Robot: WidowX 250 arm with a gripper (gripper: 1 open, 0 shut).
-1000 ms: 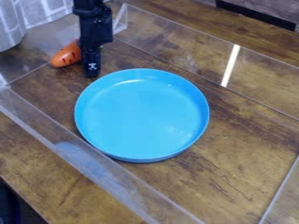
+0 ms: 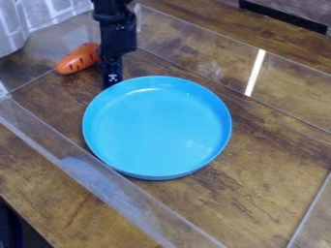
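Observation:
An orange carrot-like object [image 2: 77, 58] lies on the wooden table at the upper left. Just to its right the black gripper [image 2: 111, 70] reaches down from the top, low beside the carrot and behind the rim of a large, empty blue plate [image 2: 157, 126]. The gripper looks shut, and nothing shows between its fingers, though the dark tips are hard to make out.
Clear plastic walls [image 2: 77, 184] run along the left and front. A white crumpled item [image 2: 14, 21] is at the top left corner. The wooden table [image 2: 265, 136] is bare to the right of the plate.
The gripper has shifted slightly to the right, leaving more of the carrot visible. The plate has not moved.

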